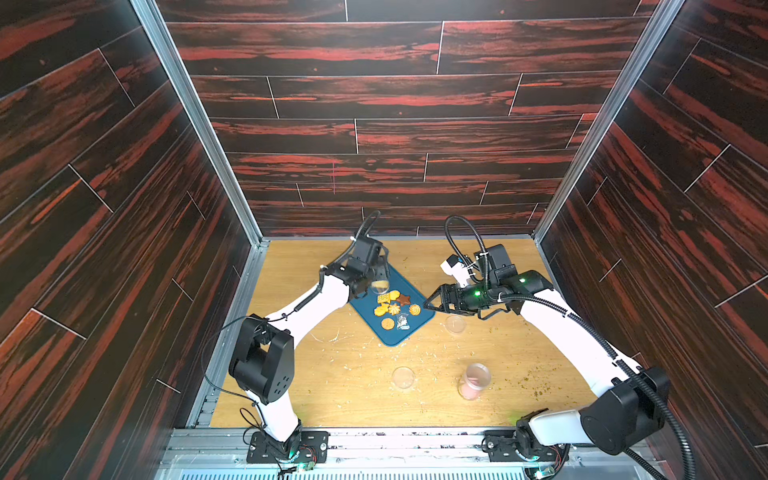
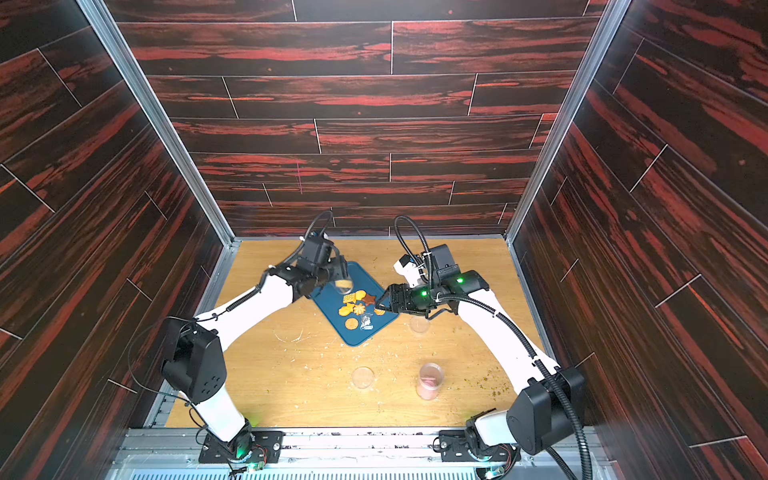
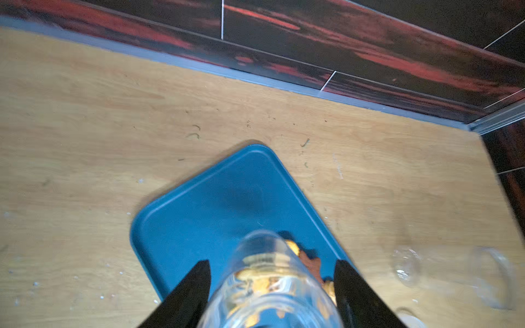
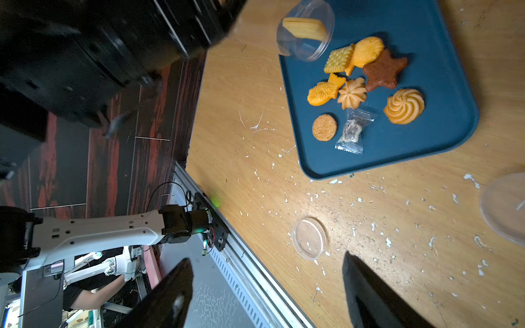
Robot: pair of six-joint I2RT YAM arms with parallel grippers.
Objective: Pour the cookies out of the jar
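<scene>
A clear jar [image 3: 268, 273] is tilted mouth-down over the blue tray [image 3: 207, 202], with my left gripper shut on it. A pale yellow wafer [image 4: 304, 28] shows inside the jar in the right wrist view. On the tray lie several cookies, among them a brown star [image 4: 385, 70], a swirl cookie [image 4: 404, 106], a round cookie [image 4: 324, 127], fish shapes, and a wrapped piece [image 4: 352, 131]. My right gripper has its fingers apart with nothing between them, near the tray's right corner in the top left view.
A clear cup with pinkish contents [image 1: 475, 381] stands at the front right. A clear round lid [image 1: 403, 378] lies at front centre, and another clear disc [image 1: 455, 323] lies below my right gripper. White crumbs dot the table. Its front left is largely free.
</scene>
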